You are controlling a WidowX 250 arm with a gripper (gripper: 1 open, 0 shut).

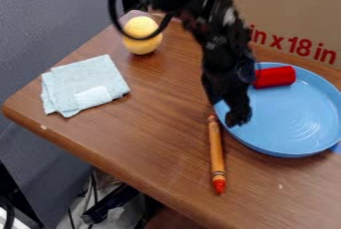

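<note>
My black gripper (234,109) hangs low over the left side of a light blue plate (290,123); whether its fingers are open or shut is hard to make out. A red cylinder (274,77) lies at the back of the plate, partly behind the gripper. An orange crayon with a red tip (216,155) lies on the table left of the plate. A yellow ball (142,36) sits at the back left, and a folded pale cloth (83,88) lies on the left part of the table.
A cardboard box (293,14) stands behind the table (140,148). The middle of the table between cloth and crayon is bare. The table's left edge drops to a grey floor area with cables.
</note>
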